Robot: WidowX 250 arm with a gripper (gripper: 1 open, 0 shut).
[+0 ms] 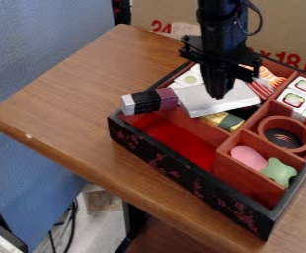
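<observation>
My black gripper hangs over the upper-middle part of a bento-style box, its fingertips down at a white-bladed toy cleaver with a dark purple handle, which lies across the compartments. Whether the fingers are open or shut on it cannot be seen clearly. The box holds a pink piece, a green piece, a round ring, sushi pieces and a yellow-striped piece partly under the blade.
A wooden table has free room to the left of the box. A cardboard box stands behind. The table's front edge drops to the floor at lower left.
</observation>
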